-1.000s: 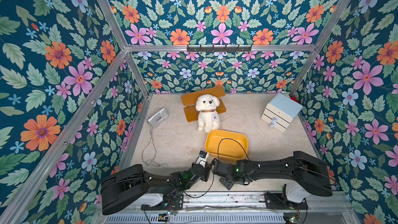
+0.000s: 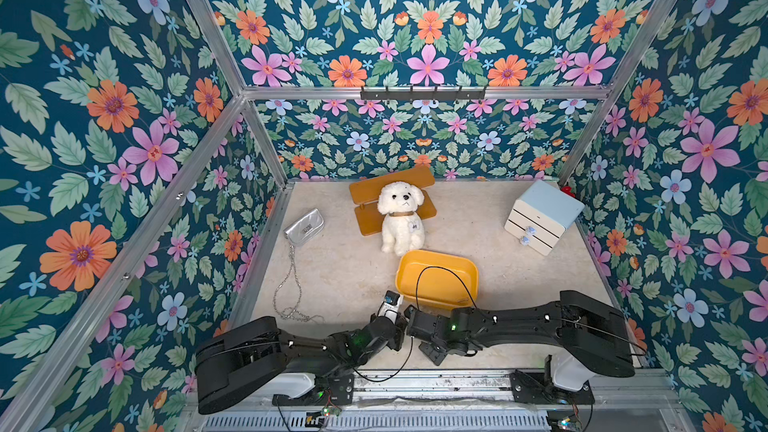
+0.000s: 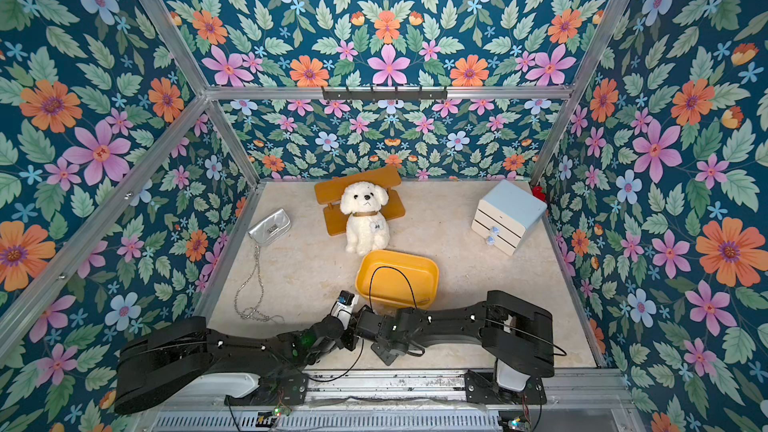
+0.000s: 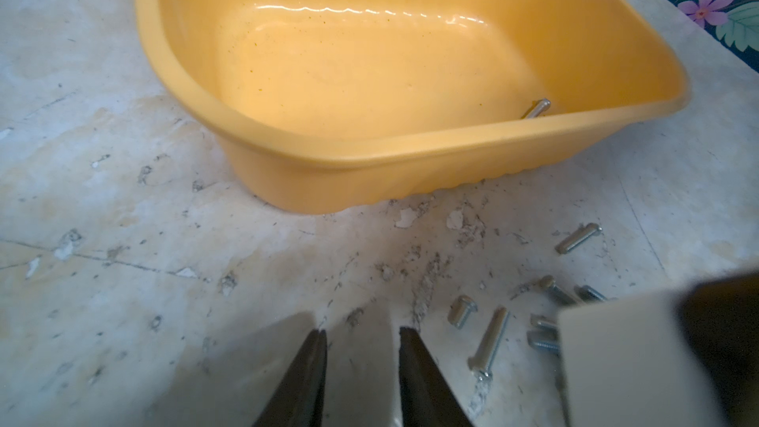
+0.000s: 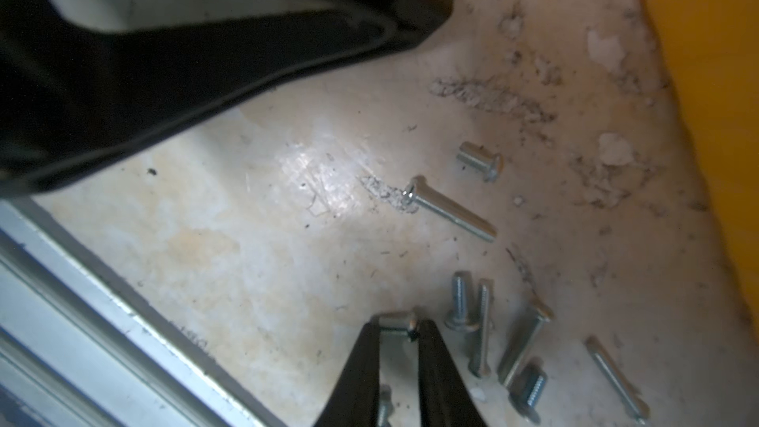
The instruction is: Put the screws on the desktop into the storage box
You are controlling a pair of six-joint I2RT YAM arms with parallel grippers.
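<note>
The yellow storage box [image 4: 379, 146] has one screw [image 4: 537, 108] inside. Several screws lie loose on the desktop outside it, including a long screw [image 5: 449, 209] and a short one [image 5: 479, 159]. My right gripper is low among them, part open, its fingertips at a small screw lying crosswise; whether they touch it is unclear. My left gripper stands open in front of the box, left of the screws, with nothing visible between its fingers.
A white plush dog [image 2: 400, 216] on brown boards stands behind the box. A silver purse [image 2: 304, 225] with chain lies left, a drawer cabinet [image 2: 542, 216] stands back right. Both arms crowd the front middle; the metal front edge [image 5: 95, 300] is close.
In the top left view my right arm has shifted slightly left and up since a second ago. The left arm shows no visible movement.
</note>
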